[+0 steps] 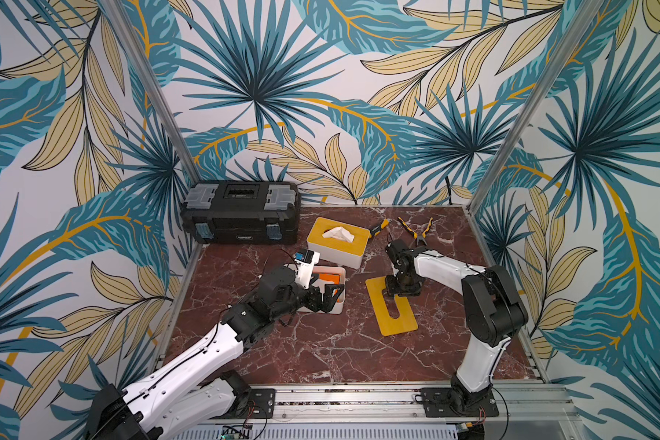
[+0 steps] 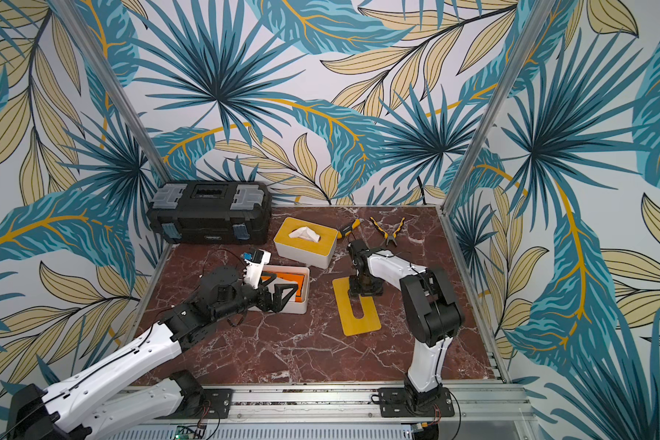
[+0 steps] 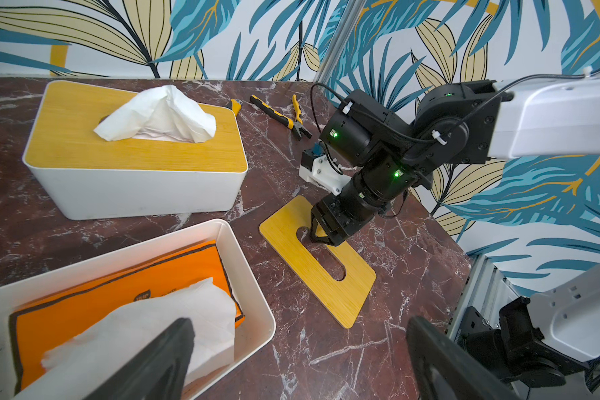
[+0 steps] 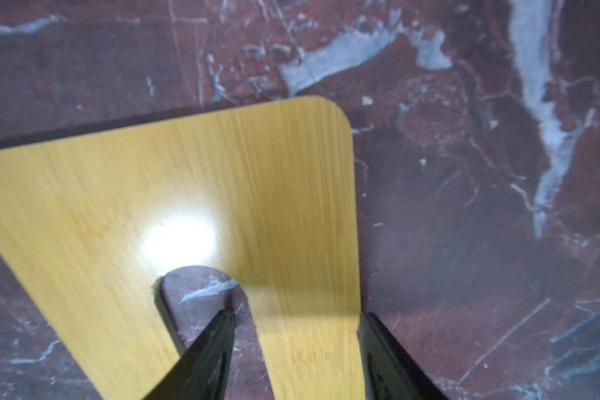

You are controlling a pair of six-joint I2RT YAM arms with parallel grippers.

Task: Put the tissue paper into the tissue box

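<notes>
A white open box [image 3: 243, 286] stands in front of my left gripper, which is open and empty. Inside lies an orange pack [image 3: 123, 286] with white tissue paper [image 3: 160, 326] showing over it. The yellow wooden lid [image 1: 396, 324] with its long slot lies on the table to the right. My right gripper straddles one strip of this lid: one finger [image 4: 210, 356] is over the slot, the other at the outer edge. A gap shows between the slot-side finger and the strip, so the fingers are not closed on it.
A second tissue box [image 3: 140, 190] with a yellow lid and a tissue sticking out stands behind the open box. A black toolbox [image 1: 240, 212] is at the back left. Pliers [image 1: 415, 231] lie at the back right. The front table is clear.
</notes>
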